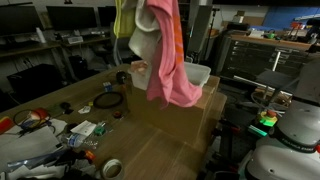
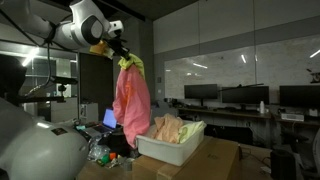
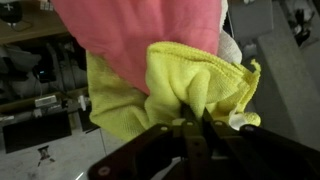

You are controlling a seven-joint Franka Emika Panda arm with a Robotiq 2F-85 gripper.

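A bundle of cloths hangs from my raised gripper: a yellow cloth at the top and a long pink cloth below it. In the wrist view the yellow cloth is bunched at the fingers, which are shut on it, with the pink cloth beyond. Exterior view 1 shows the pink cloth dangling in front of the white bin, along with some white fabric. Inside the bin, peach and tan cloths lie heaped.
The bin stands on a cardboard box. Tools and small parts clutter the left of the table, with a tape roll near its front. Bare wood shows in front of the box. Monitors stand on desks behind.
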